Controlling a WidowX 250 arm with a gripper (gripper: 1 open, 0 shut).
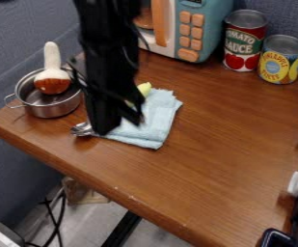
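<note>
My gripper [113,121], dark and blurred, is low over a folded light blue cloth [156,130] in the middle left of the table, hiding most of the yellow banana [145,89] and part of a metal spoon [82,129]. Whether its fingers are open or shut cannot be told. A white-stemmed toy mushroom with an orange-brown cap [52,80] rests in a steel pot [36,102] at the left edge.
A toy microwave [197,34] stands at the back, beside a tomato sauce can [243,43] and a yellow can [282,60]. A dark appliance with white knobs [295,188] lines the right edge. The table's right and front [216,164] are clear.
</note>
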